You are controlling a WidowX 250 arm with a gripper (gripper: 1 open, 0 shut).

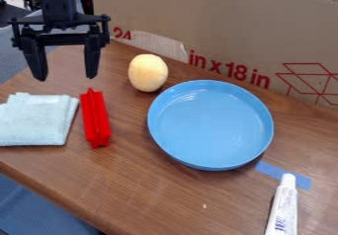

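My black gripper (65, 65) hangs at the upper left, open with its two fingers apart and nothing between them, above the area behind a folded pale cloth (34, 120). A long red object (95, 117) lies on the wooden table (145, 195) just right of the cloth. A pale yellow egg-shaped object (148, 72) sits behind and to the right of the red object. A blue plate (211, 124) is at the centre right. A white tube (283, 206) lies at the lower right.
A cardboard box wall (264, 37) runs along the back. A strip of blue tape (295, 179) is near the tube. The front middle of the table is clear.
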